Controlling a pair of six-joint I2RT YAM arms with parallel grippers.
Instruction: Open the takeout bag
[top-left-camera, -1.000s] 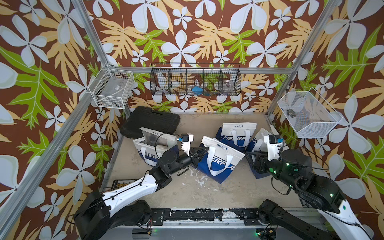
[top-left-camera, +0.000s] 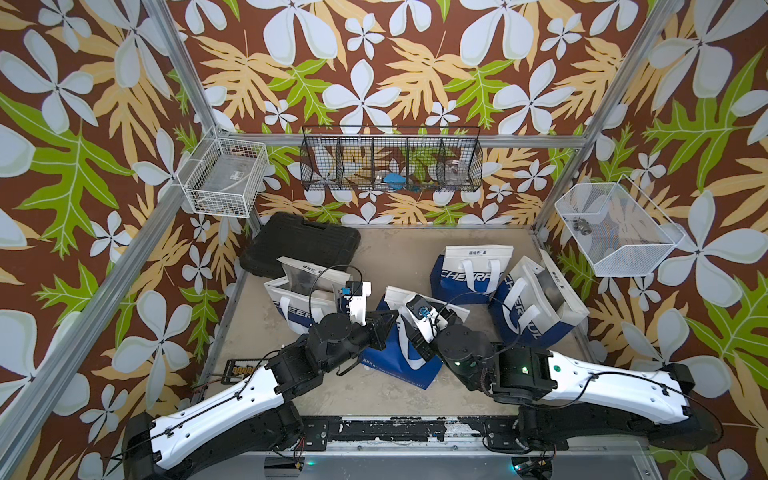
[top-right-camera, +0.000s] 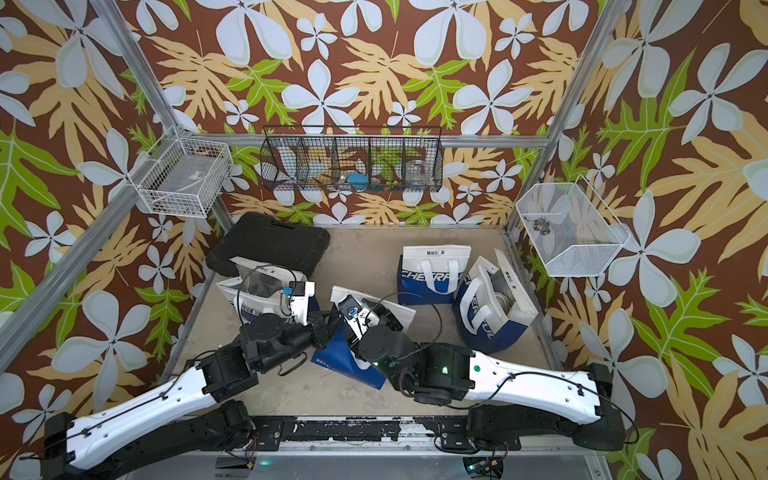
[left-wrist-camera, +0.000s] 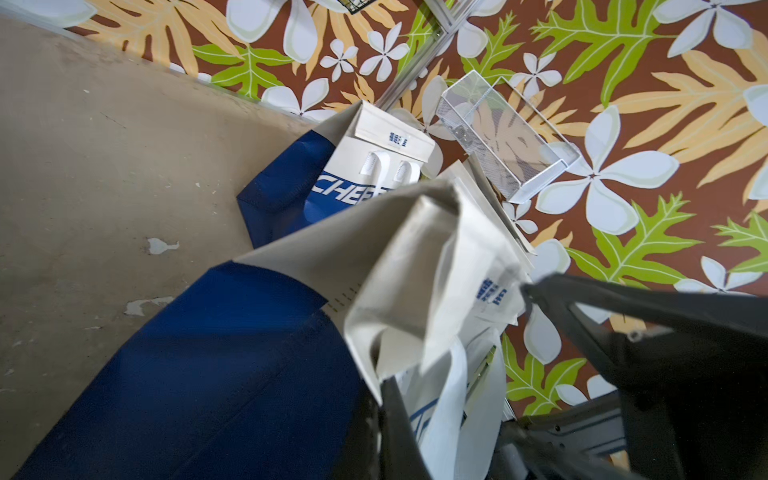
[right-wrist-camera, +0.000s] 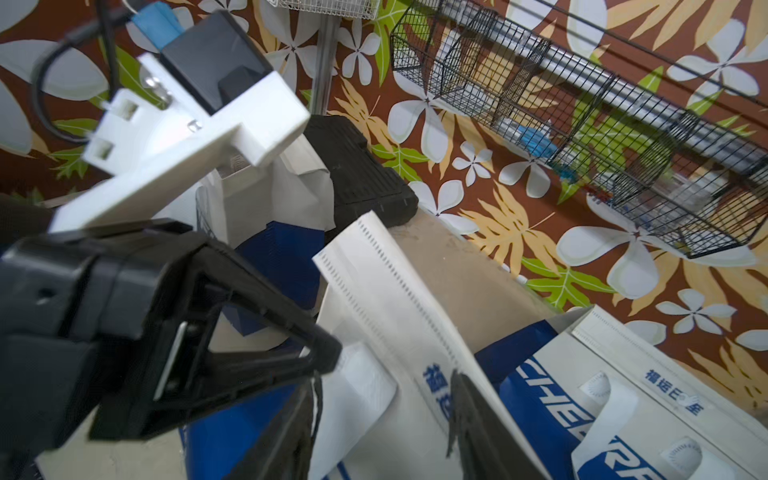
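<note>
A blue-and-white takeout bag (top-left-camera: 396, 364) sits front centre, with the arms over it. My left gripper (top-left-camera: 382, 324) is at its upper left; in the left wrist view a white paper flap (left-wrist-camera: 416, 264) rises by the fingers, which appear closed; whether they pinch it is unclear. My right gripper (top-left-camera: 424, 336) is over the bag; in the right wrist view its two fingers stand apart before the white top flap (right-wrist-camera: 400, 312), beside the left gripper. Whether paper is between the right fingers is unclear.
More bags stand at back centre (top-left-camera: 468, 280), right (top-left-camera: 536, 304) and left (top-right-camera: 252, 280). A black case (top-left-camera: 296, 244) lies back left. Wire baskets (top-left-camera: 224, 176) hang on the frame. The table's front corners are mostly clear.
The right arm has swung left over the central bag. The left gripper has moved slightly down and left, and the central bag has shifted toward the front left.
</note>
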